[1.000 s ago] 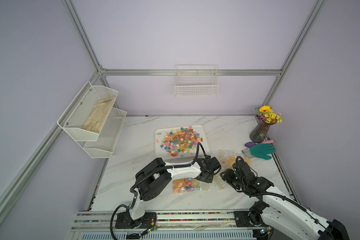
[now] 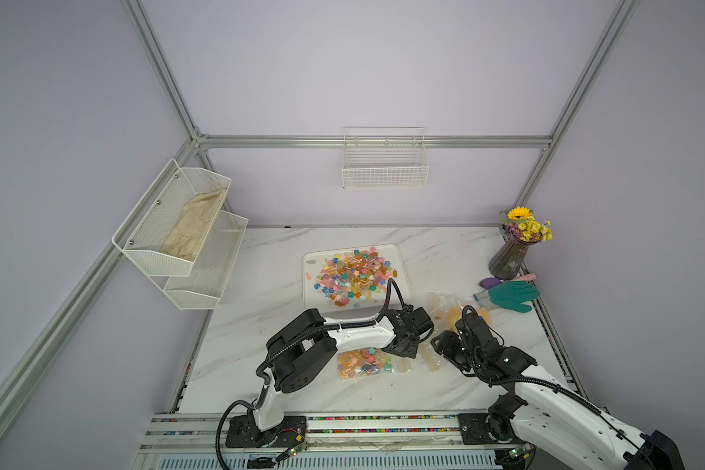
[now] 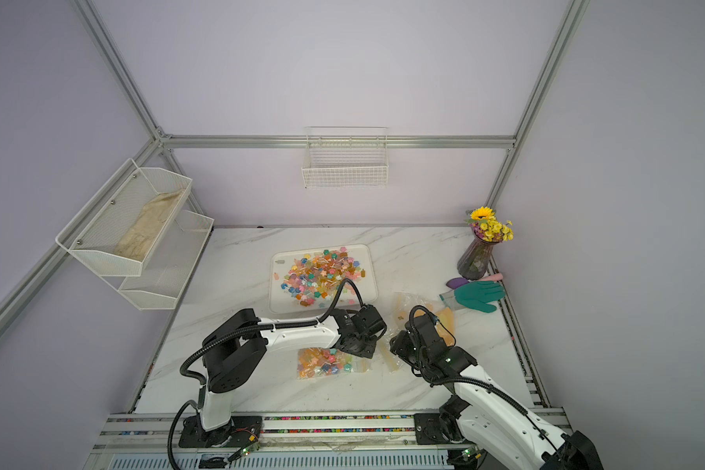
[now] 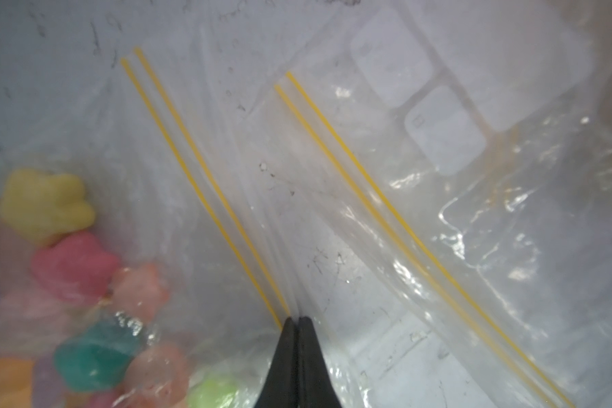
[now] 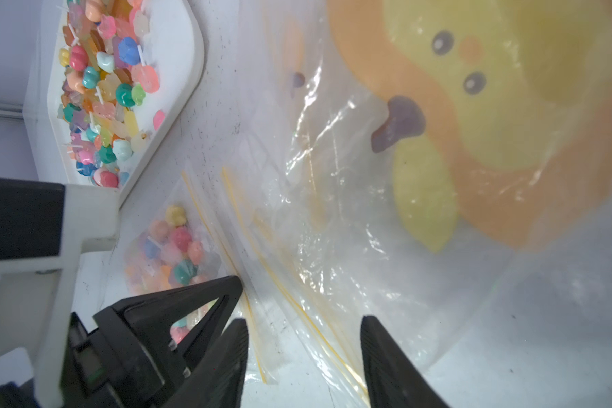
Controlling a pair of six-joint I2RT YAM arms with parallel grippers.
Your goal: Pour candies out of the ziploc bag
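The clear ziploc bag of colourful candies (image 2: 363, 362) lies flat, nearest the table's front. My left gripper is shut on the edge of this candy bag at its yellow zip; the zip runs straight to the fingertips. In the right wrist view, a left finger (image 5: 217, 289) crosses that zip. My right gripper stands open over the zip end of a second clear bag (image 5: 414, 292), which has an orange and yellow animal print and shows no candies. A white tray (image 2: 311, 297) behind the left arm holds many loose candies.
A teal glove (image 2: 514, 295) and a vase of flowers (image 2: 509, 257) are at the right. White wire baskets (image 2: 168, 258) hang at the left. Bare table (image 2: 243, 313) shows left of the tray.
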